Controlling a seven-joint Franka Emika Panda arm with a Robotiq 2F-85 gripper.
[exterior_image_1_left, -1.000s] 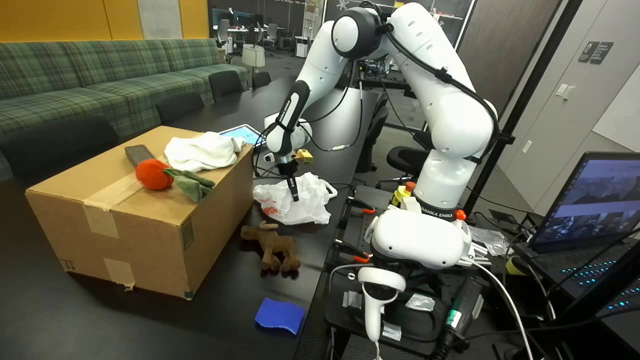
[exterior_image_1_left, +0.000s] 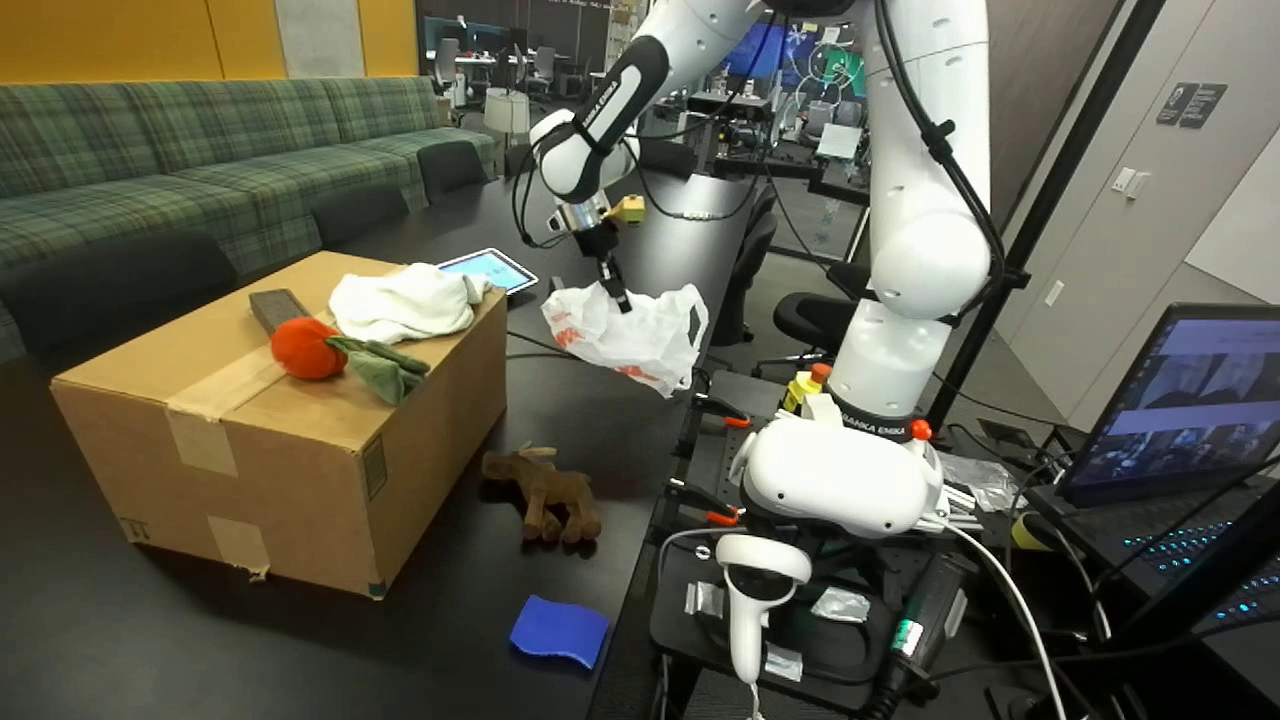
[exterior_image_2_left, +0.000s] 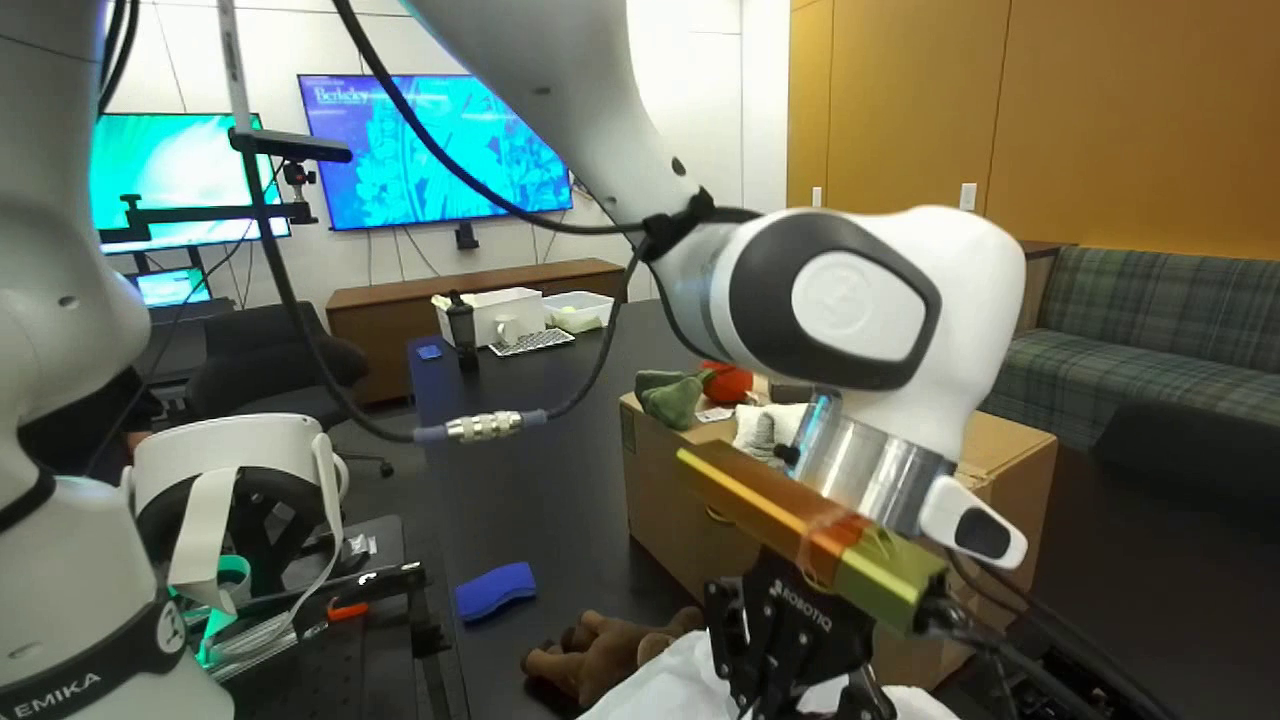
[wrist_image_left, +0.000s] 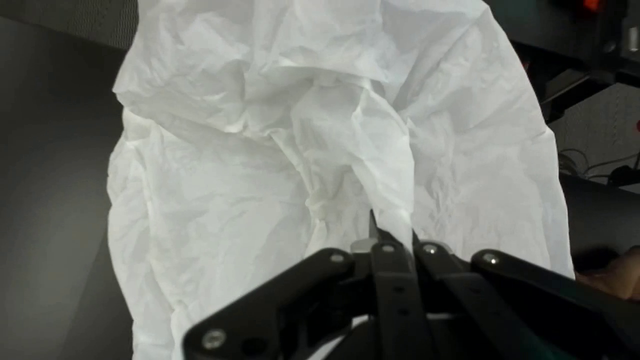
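A crumpled white plastic bag (exterior_image_1_left: 648, 336) with red print hangs in the air over the black table. My gripper (exterior_image_1_left: 621, 302) points down and is shut on a fold of it. Seen from the wrist, the bag (wrist_image_left: 228, 192) fills most of the view. A narrow pleat of the plastic runs in between the closed fingers. In the second exterior view only part of the bag (exterior_image_2_left: 684, 680) shows, low down beside the gripper's black body.
A cardboard box (exterior_image_1_left: 300, 468) stands at left, bearing a white cloth (exterior_image_1_left: 408, 302), a red-and-green plush (exterior_image_1_left: 310, 348) and a dark block (exterior_image_1_left: 278, 310). A brown plush moose (exterior_image_1_left: 546, 492) and blue cloth (exterior_image_1_left: 560, 630) lie nearer. A tablet (exterior_image_1_left: 489, 270) lies behind the box.
The arm has risen and moved away from the camera, lifting the bag off the table. The moose, blue cloth and box have stayed put.
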